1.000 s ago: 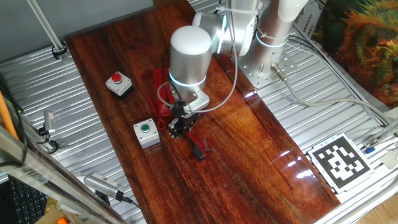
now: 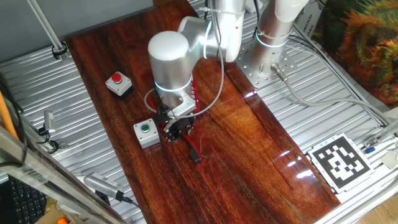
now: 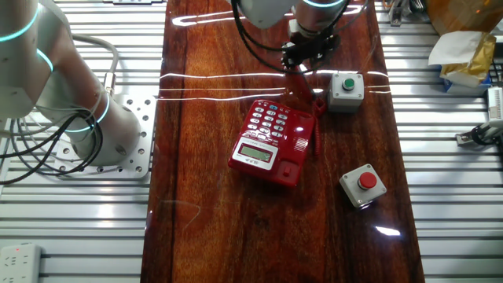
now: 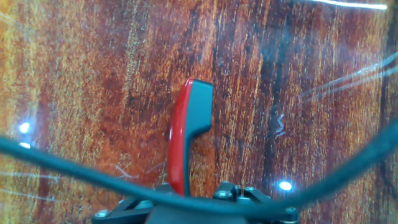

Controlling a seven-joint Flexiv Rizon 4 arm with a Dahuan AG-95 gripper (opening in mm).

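A red and black telephone handset (image 4: pixel 180 134) runs up from between the gripper's fingers in the wrist view; its black end points away. My gripper (image 2: pixel 174 127) is low over the table, at the handset's near end, beside the green-button box (image 2: pixel 147 133). In the wrist view, my gripper is partly covered by a dark cable, so whether its fingers grip the handset cannot be seen. The red telephone base (image 3: pixel 273 143) sits on the table, mostly hidden behind the arm in exterior view 1. Its coiled cord (image 3: pixel 317 130) runs along one side.
A red-button box (image 2: pixel 118 83) stands on the wooden table (image 2: pixel 249 168), away from the gripper. The green-button box is close beside the gripper. A grey cable (image 2: pixel 219 74) loops around the arm. Bare wood lies beyond the handset's black end.
In exterior view 1 the arm and gripper have moved left, toward the green-button box, covering more of the telephone base. The handset's black end has shifted slightly left and down in the picture.
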